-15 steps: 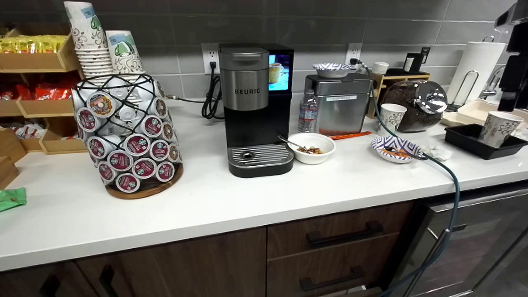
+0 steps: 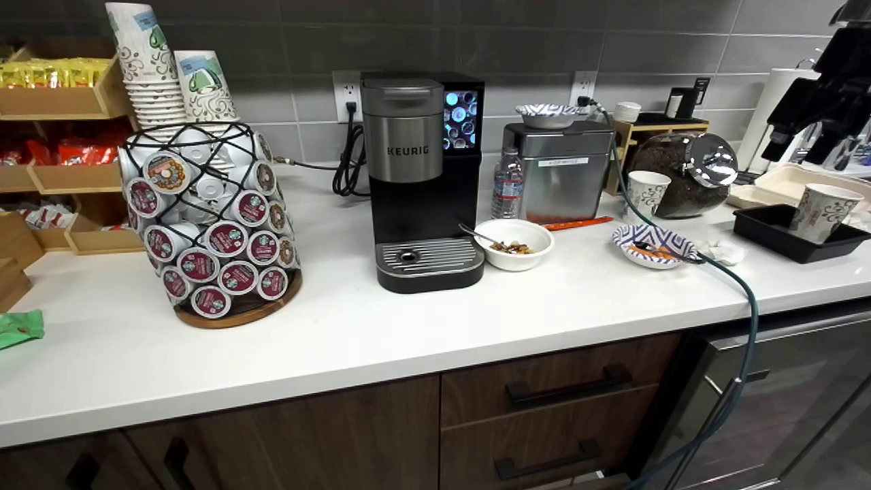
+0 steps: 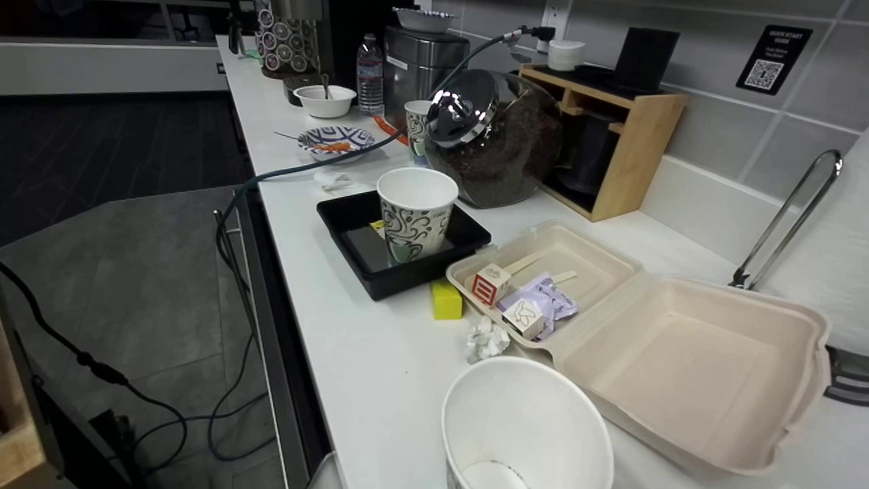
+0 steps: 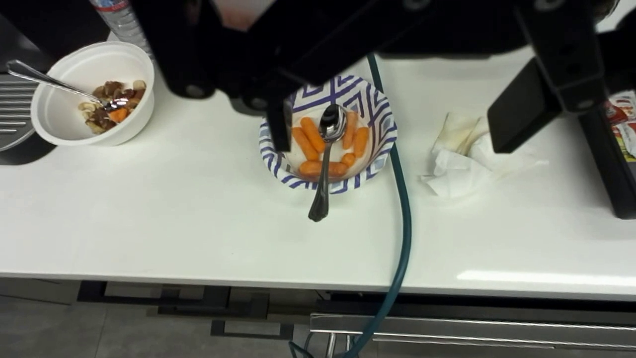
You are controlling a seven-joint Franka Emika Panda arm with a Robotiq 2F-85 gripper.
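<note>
My gripper is open, its two dark fingers wide apart with nothing between them. In exterior view 1 it hangs above the counter at the far right, over the black tray's end. Through the wrist view, a purple-patterned bowl (image 4: 384,122) shows below the fingers, holding orange carrots (image 4: 308,138) and a metal spoon (image 4: 320,200). The left finger (image 4: 278,126) overlaps the bowl's left side in that view. A white bowl (image 4: 53,122) of nuts with another spoon stands to the left. Crumpled napkins (image 4: 462,170) lie right of the patterned bowl.
A green cable (image 2: 739,282) runs beside the patterned bowl and over the counter edge. The black tray (image 3: 358,257) holds a paper cup (image 3: 417,216), near an open takeout container (image 3: 709,367). A coffee maker (image 2: 404,147) stands left of the white bowl; the front counter is clear.
In exterior view 1, the gripper has moved left and slightly up and is turned, now covering part of the paper towel roll. The coffee maker's screen shows another picture. The bowls look unmoved.
</note>
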